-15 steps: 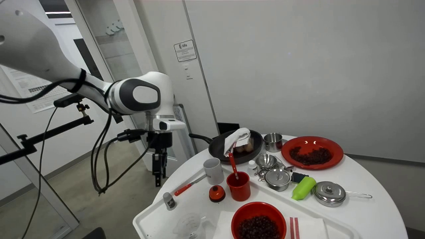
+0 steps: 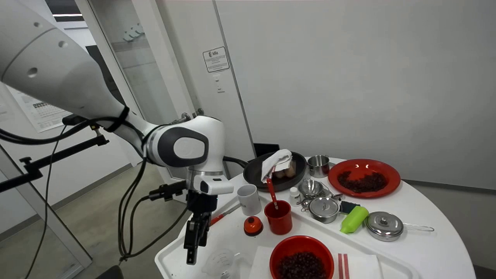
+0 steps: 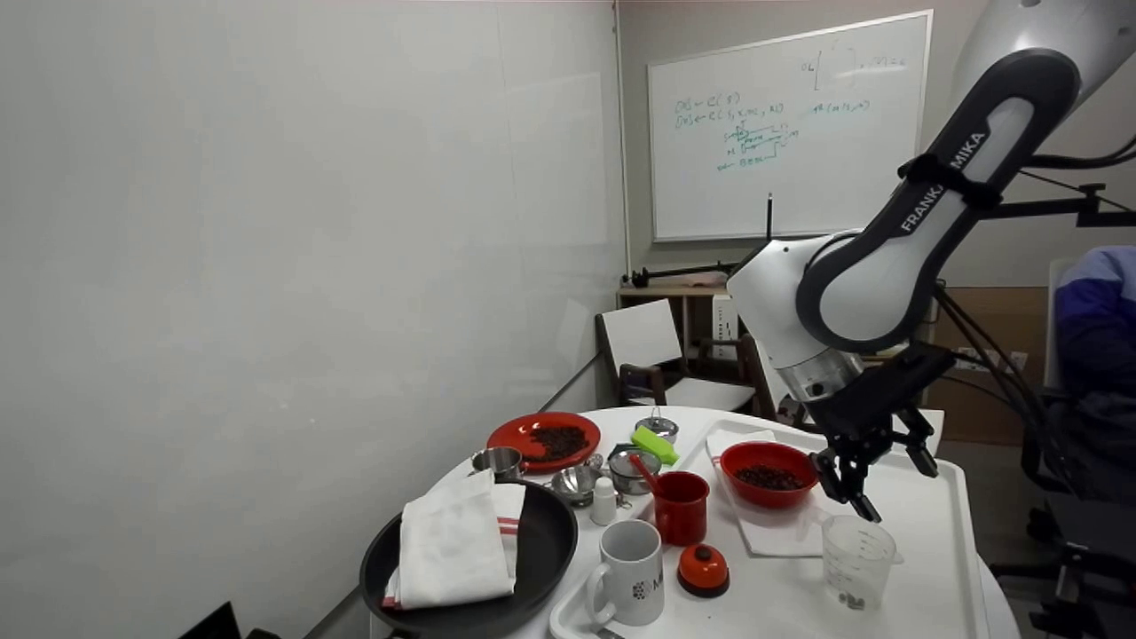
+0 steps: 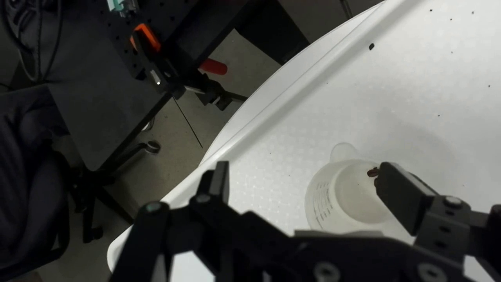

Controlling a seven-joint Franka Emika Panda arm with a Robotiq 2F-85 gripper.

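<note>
My gripper (image 2: 197, 249) is open over the tray, fingers pointing down and nothing between them. In exterior view 2 it hangs above and behind a clear measuring cup (image 3: 858, 564), apart from it. The wrist view shows that measuring cup (image 4: 360, 195) below my right finger (image 4: 406, 197), which hides part of its rim; small dark bits show in it. My left finger (image 4: 219, 183) is over bare white tray. A grey-capped shaker seen earlier in exterior view 1 is not visible now; the gripper covers that spot.
On the white tray (image 2: 172, 262) stand a red bowl (image 2: 302, 246) of dark beans, a red mug (image 2: 279, 221), a grey mug (image 2: 249, 200) and a red-black timer (image 2: 253, 226). Beyond are a pan (image 3: 554, 543), pots and a red plate (image 2: 365, 167). Much of the wrist view's tray is clear.
The arm has come down and a little to the right in exterior view 1. The gripper now covers where the shaker stood. Other objects there look unmoved.
</note>
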